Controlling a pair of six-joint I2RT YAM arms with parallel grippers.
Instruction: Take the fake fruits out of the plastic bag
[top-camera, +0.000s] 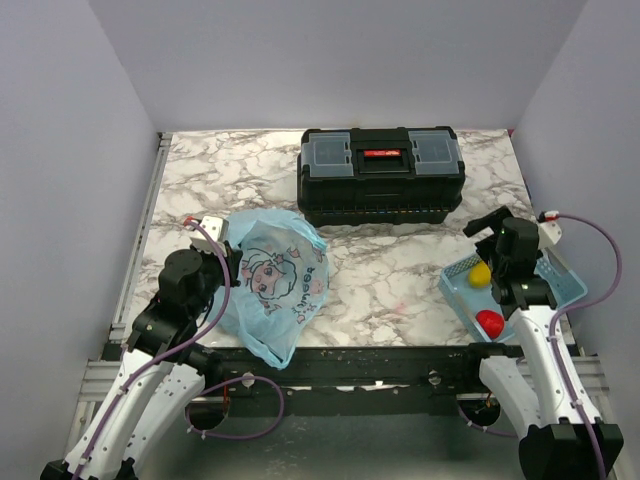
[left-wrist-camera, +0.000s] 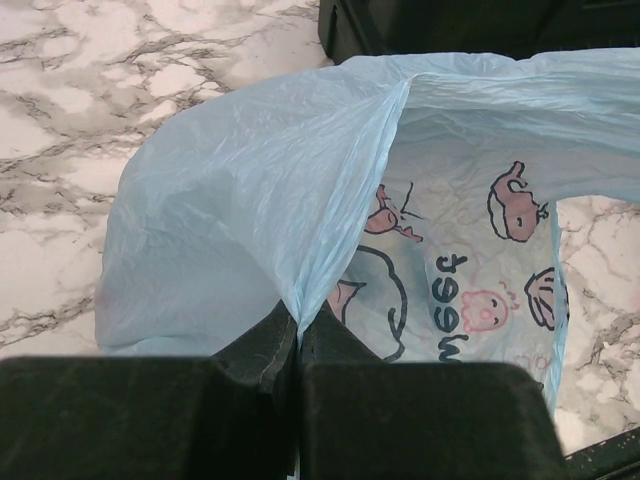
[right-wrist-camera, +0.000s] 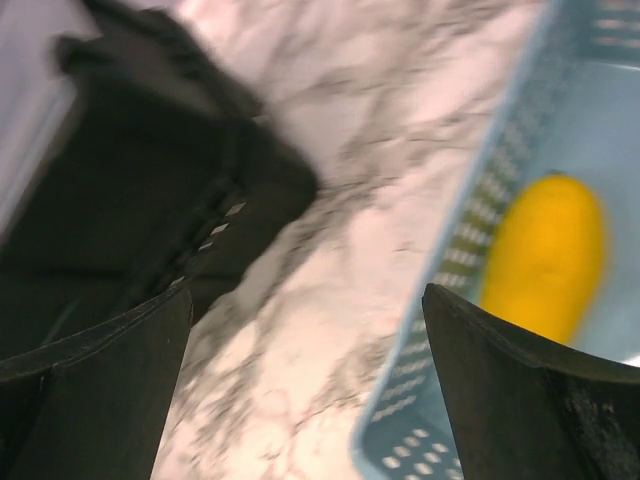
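The light blue plastic bag (top-camera: 275, 310) lies on the left of the table, printed with a cartoon face. My left gripper is shut on its gathered edge, holding it raised; no fruit is discernible inside. My right gripper is open above the blue basket (right-wrist-camera: 390, 410), with nothing between its fingers. In that basket are a yellow fruit (right-wrist-camera: 545, 255) and, in the top view, a red fruit (top-camera: 490, 323).
A black toolbox (top-camera: 380, 185) stands at the back centre. The marble tabletop (top-camera: 390, 290) is clear between bag and basket. Side walls border the table.
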